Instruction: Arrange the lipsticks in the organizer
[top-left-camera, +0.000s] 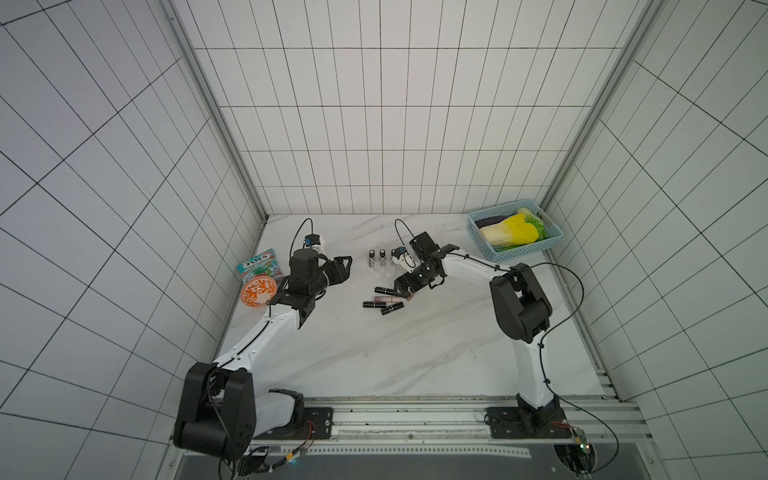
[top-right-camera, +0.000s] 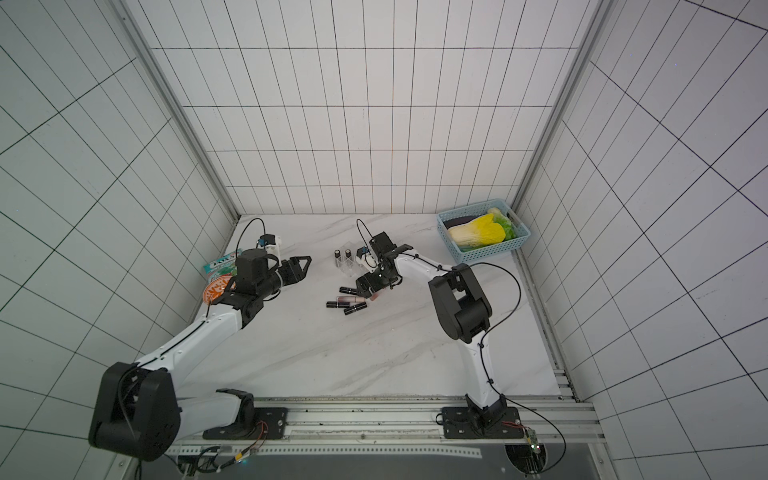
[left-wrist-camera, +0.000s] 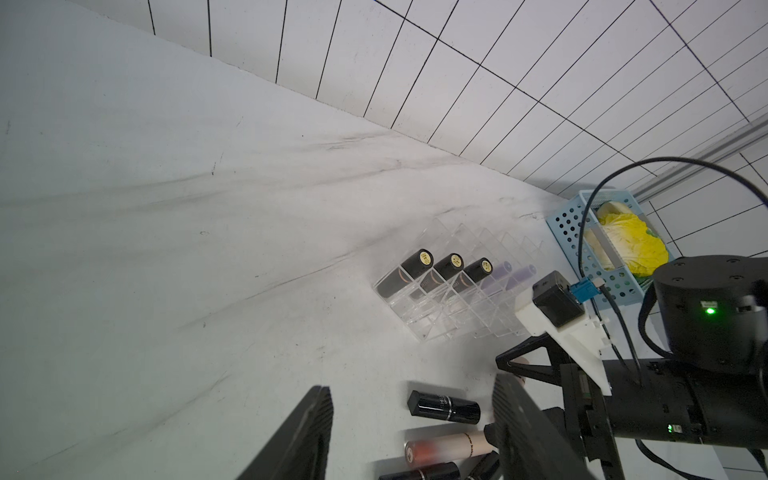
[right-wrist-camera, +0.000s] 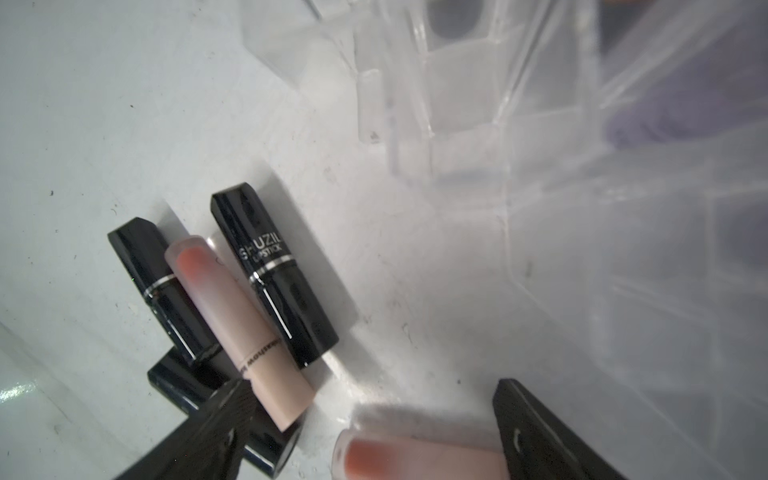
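A clear acrylic organizer (left-wrist-camera: 436, 312) holds several upright tubes, some black-capped (left-wrist-camera: 416, 264), some lilac. In front lie several loose lipsticks: black ones (right-wrist-camera: 288, 304) and pale pink tubes (right-wrist-camera: 232, 320), one (right-wrist-camera: 416, 460) between the right gripper's open fingers in the right wrist view, not clearly gripped. The right gripper (top-left-camera: 404, 285) is open, low over this group beside the organizer. My left gripper (top-left-camera: 342, 269) hangs to the left of the organizer, its fingers apart with nothing visible between them but the table and lipsticks beyond.
A blue basket (top-left-camera: 512, 249) with vegetables stands at the back right. An orange-and-white round item (top-left-camera: 258, 292) and a colourful packet (top-left-camera: 254, 264) lie at the left edge. The front of the table is clear.
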